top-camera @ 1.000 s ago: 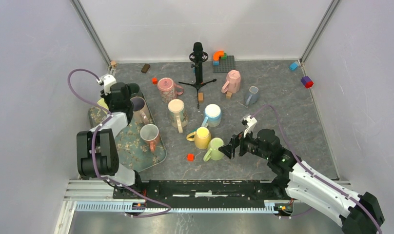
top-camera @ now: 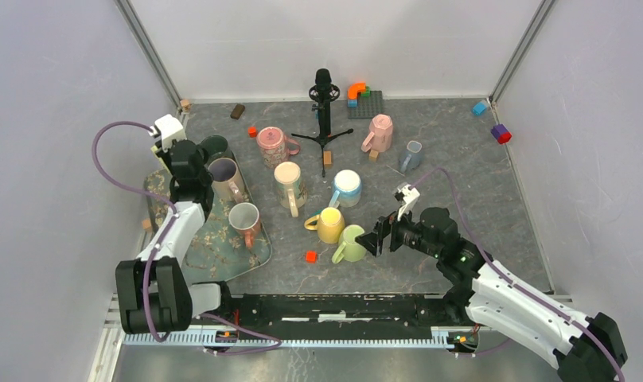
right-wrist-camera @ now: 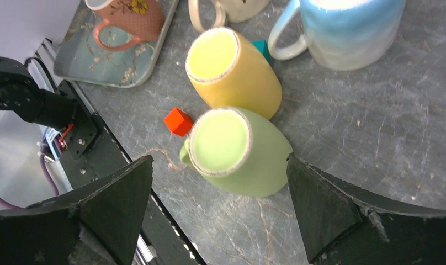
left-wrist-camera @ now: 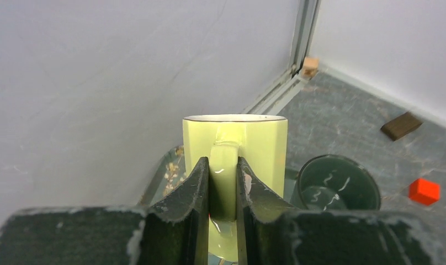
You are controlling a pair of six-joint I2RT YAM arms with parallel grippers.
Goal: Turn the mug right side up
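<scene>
My left gripper is shut on the handle of a pale yellow mug [left-wrist-camera: 263, 149], whose white rim faces up in the left wrist view; it hangs over the tray [top-camera: 223, 259] beside a dark green mug [left-wrist-camera: 336, 187]. My right gripper stands open beside an upside-down light green mug [right-wrist-camera: 234, 152]. An upside-down yellow mug [right-wrist-camera: 232, 69] lies just beyond that, with an upside-down blue-and-white mug [top-camera: 347, 185] further back.
The tray also holds an orange mug [top-camera: 244, 220] and a grey mug [top-camera: 224, 177]. A black stand [top-camera: 324, 111] rises at the back centre. Pink mugs and small blocks are scattered about; the right of the table is mostly clear.
My left arm has shifted slightly left in the top view, carrying the pale yellow mug. The right arm and the other mugs look unchanged.
</scene>
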